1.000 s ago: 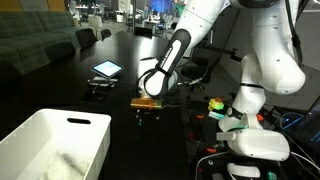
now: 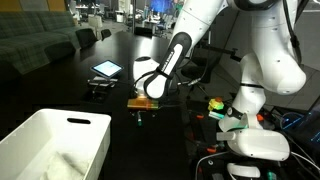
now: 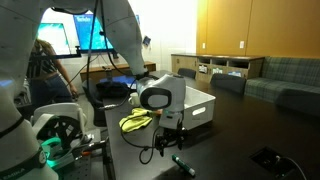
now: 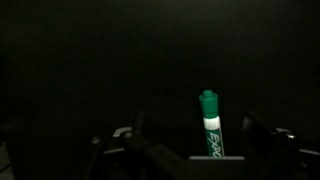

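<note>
A green-capped Expo marker [image 4: 211, 122] with a white body lies on the dark table; its lower end runs out of sight behind the gripper's base in the wrist view. My gripper stands open above it, and the marker shows in the gap, nearer the right finger. From the second exterior view, the marker [image 3: 183, 165] rests on the tabletop just in front of and below the gripper [image 3: 170, 142]. Nothing is held. In the first exterior view the marker [image 2: 140, 119] is a small pale-green spot beneath the gripper [image 2: 142, 106].
A large white bin [image 2: 94, 120] stands on the table at the left of the first exterior view. Behind the arm lies a pale flat tablet-like object [image 2: 107, 69]. Around the marker the table is clear.
My arm and gripper have shifted only very slightly near the marker. The marker and the bin stay where they were.
</note>
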